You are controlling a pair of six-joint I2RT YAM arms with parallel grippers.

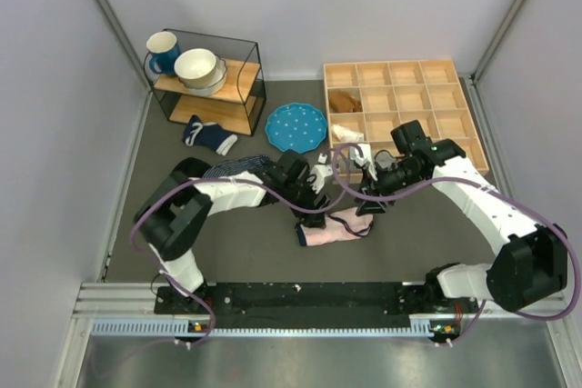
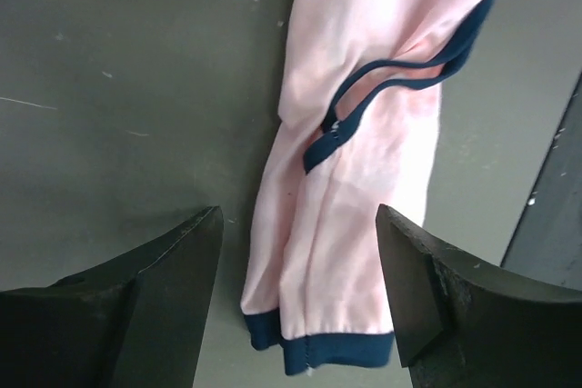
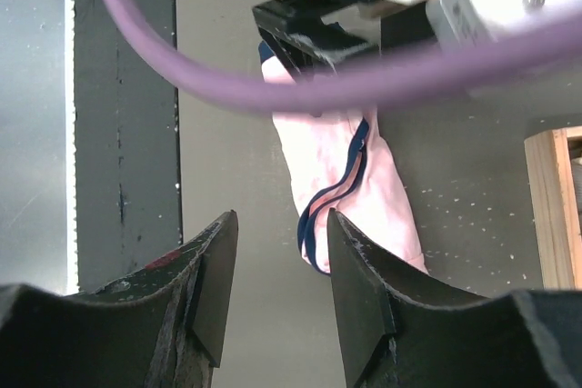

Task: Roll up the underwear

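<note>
The pink underwear (image 1: 335, 227) lies on the dark table as a narrow folded strip with navy bands. One navy band crosses it near its right part, and navy trim edges its left end. In the left wrist view, the near end of the underwear (image 2: 350, 252) shows between the spread fingers of my left gripper, which is open. Over the other end, my right gripper stands apart from the cloth with a gap between its fingers; the underwear (image 3: 359, 184) lies beyond its tips.
A wooden compartment tray (image 1: 400, 106) with a few clothes in it sits at the back right. Behind the left arm are a blue plate (image 1: 296, 128), a navy folded garment (image 1: 209, 134) and a striped cloth (image 1: 235, 167). A shelf with dishes (image 1: 209, 102) stands at the back left.
</note>
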